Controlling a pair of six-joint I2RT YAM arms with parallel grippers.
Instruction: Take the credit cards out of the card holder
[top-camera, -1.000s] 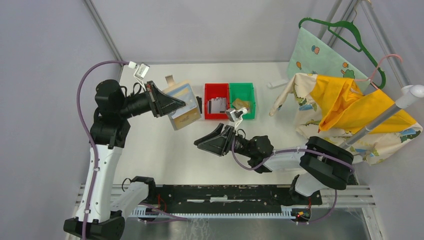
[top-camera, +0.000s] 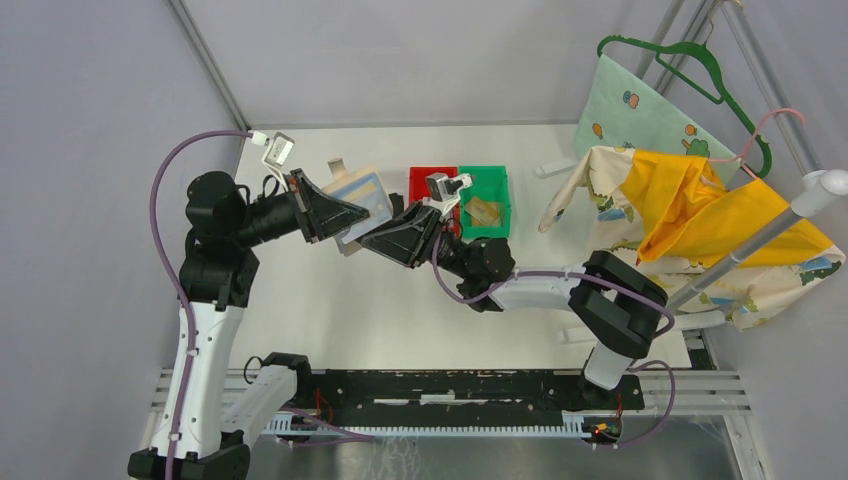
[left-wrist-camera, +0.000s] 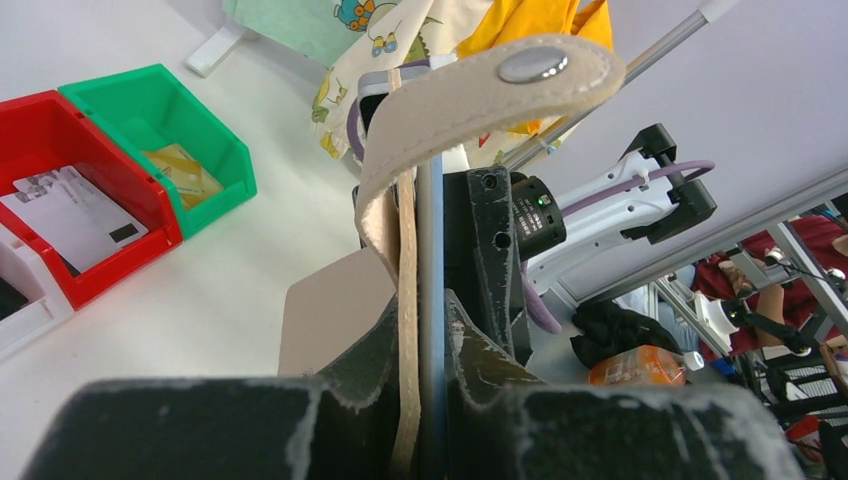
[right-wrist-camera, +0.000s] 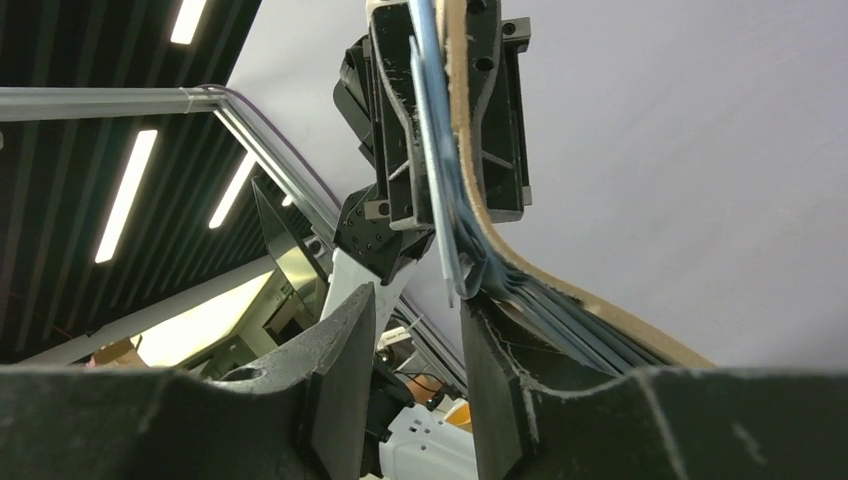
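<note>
The beige card holder (top-camera: 352, 187) hangs above the table, its clear blue-tinted sleeves facing up. My left gripper (top-camera: 345, 212) is shut on it. The left wrist view has the holder edge-on between the fingers, its strap (left-wrist-camera: 440, 125) with a metal snap curling over the top. From the right, my right gripper (top-camera: 375, 240) reaches the holder's lower right part. In the right wrist view, it is open, with a gap between its fingers. A thin sleeve edge (right-wrist-camera: 443, 235) comes down just above that gap, while the fanned sleeves (right-wrist-camera: 575, 330) pass behind the right-hand finger. Individual cards cannot be told apart.
A red bin (left-wrist-camera: 120, 250) with cards inside stands beside a green bin (left-wrist-camera: 205, 165) holding a yellowish item. Clothes (top-camera: 700, 210) on hangers occupy the right side. The table's front half (top-camera: 330, 320) is clear.
My right gripper has moved left and towards the back, from clear of the holder to its lower right part. The left arm has shifted slightly, with the holder still in its gripper.
</note>
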